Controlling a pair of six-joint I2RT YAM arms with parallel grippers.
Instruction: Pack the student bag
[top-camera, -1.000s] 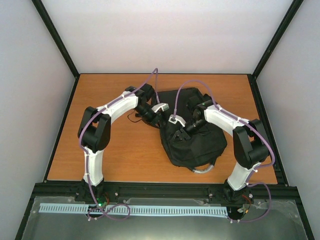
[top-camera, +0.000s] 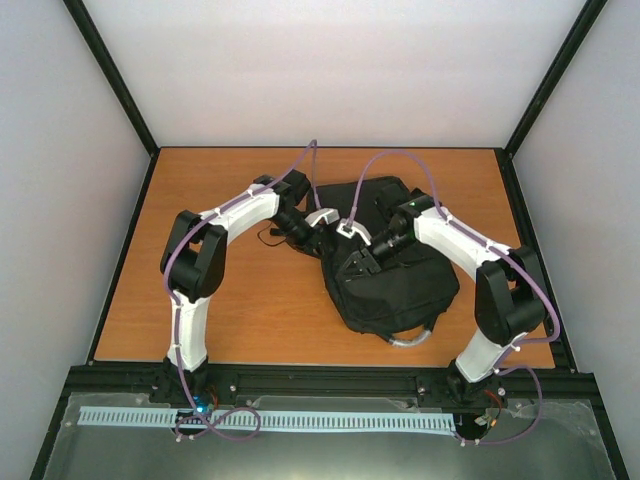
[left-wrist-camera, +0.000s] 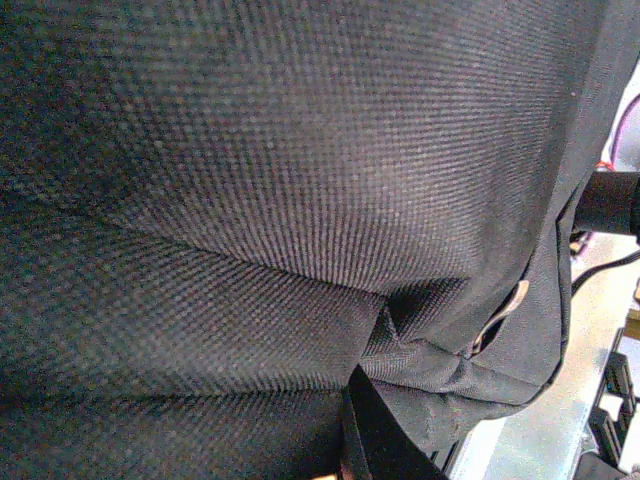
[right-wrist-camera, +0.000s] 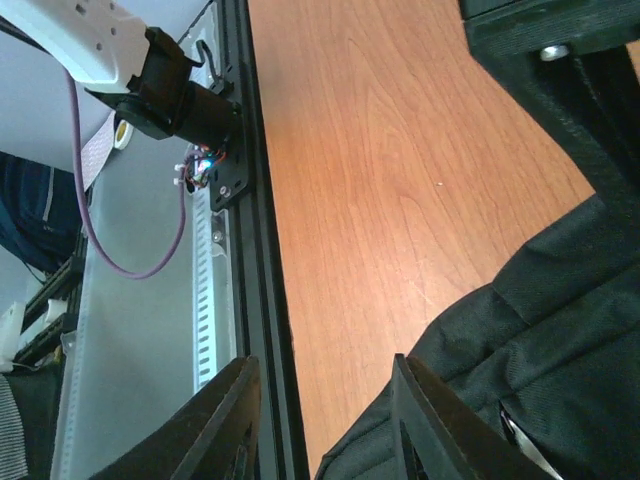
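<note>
A black student bag (top-camera: 395, 292) lies on the wooden table, right of the middle in the top view, with its grey-and-black handle (top-camera: 408, 338) toward the front edge. At the bag's left edge, my left gripper (top-camera: 320, 250) is shut on its dark fabric. That cloth (left-wrist-camera: 250, 180) fills most of the left wrist view, where only a finger (left-wrist-camera: 375, 430) shows at the bottom. Over the bag's middle is my right gripper (top-camera: 347, 270), its fingers apart in the right wrist view. Nothing shows between them. The bag's inside is hidden.
Bare table (top-camera: 262, 320) stretches left and in front of the bag. A thin dark loop (top-camera: 268, 238) lies beside the left gripper. Both arms lean in over the bag, their grippers close together. A dark frame rail (top-camera: 330, 378) runs along the front edge.
The bag's front part and the left arm have shifted slightly to the right. My right arm has moved a little right too, its gripper staying over the bag.
</note>
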